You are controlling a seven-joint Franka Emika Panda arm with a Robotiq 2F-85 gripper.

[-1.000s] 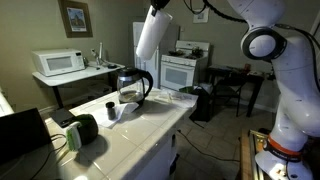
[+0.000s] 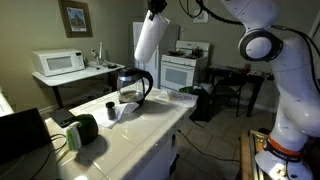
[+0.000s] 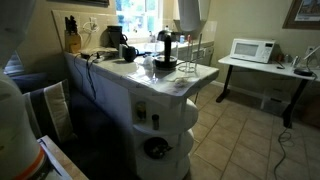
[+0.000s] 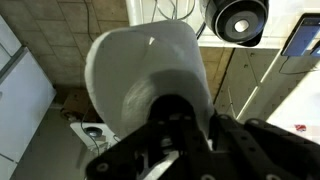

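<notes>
A white paper roll (image 2: 152,40) hangs tilted, high over the counter (image 2: 150,122), in exterior view 1. At its upper end my gripper (image 2: 155,7) is small and partly cut off by the frame's top. The wrist view shows the roll (image 4: 145,62) filling the middle, with the dark gripper shut on its near end. Only the lower part of the roll (image 3: 190,14) shows at the top of exterior view 2, clear of the counter. Where the fingers touch the roll is dark and hard to make out.
A black coffee maker (image 2: 134,86) stands on the counter, near a dark cup (image 2: 110,110) and a green-and-black round item (image 2: 84,130). A wire stand (image 3: 186,68) is near the counter's edge. A microwave (image 2: 60,62) and a white stove (image 2: 183,75) stand farther back.
The roll and the gripper have shifted only slightly, staying high over the counter. Nothing on the counter has visibly moved.
</notes>
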